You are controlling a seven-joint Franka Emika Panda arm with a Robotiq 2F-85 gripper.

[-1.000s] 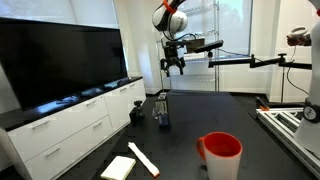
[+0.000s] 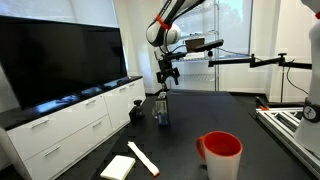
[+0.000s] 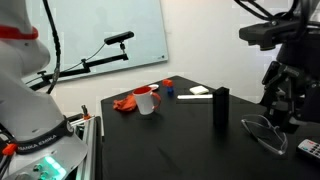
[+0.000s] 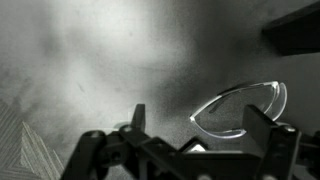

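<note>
My gripper is open above the dark table, with its fingers (image 4: 138, 116) wide apart. A clear, thin-edged curved object (image 4: 212, 103) lies on the table below, partly under the right finger in the wrist view. In exterior view 2 the same clear object (image 3: 265, 133) shows as a loop beside the gripper (image 3: 282, 112). The gripper (image 2: 168, 80) hangs over the table's far end in exterior view 1. Part of the clear curved object shows between the fingers, on the table below.
A tall black box (image 3: 221, 107) stands near the gripper and appears as a dark shape (image 4: 295, 32) at upper right. A white mug with a red inside and handle, a white marker-like stick (image 2: 143, 158) and a pale square (image 2: 118, 167) sit far off. The table's middle is clear.
In exterior view 1 the arm has come left and lower, bringing the gripper down toward the table near the black box. The objects on the table have not moved.
</note>
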